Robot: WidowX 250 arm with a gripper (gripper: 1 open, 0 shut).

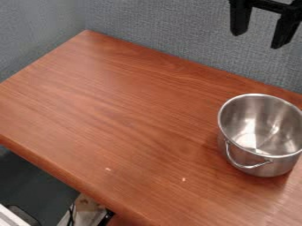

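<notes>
My black gripper (pixel 260 33) is high at the top right edge, partly out of frame, its fingers open with nothing between them. It is above and well clear of a steel pot (pixel 271 122) with a wire handle, which stands upright on the right part of the wooden table. Some small light item or mark appears on the pot's floor, too small to tell.
The left and middle of the table are bare apart from small pale specks. A grey fabric partition (pixel 141 26) runs behind it. At the lower left, past the table edge, are a white object and cables.
</notes>
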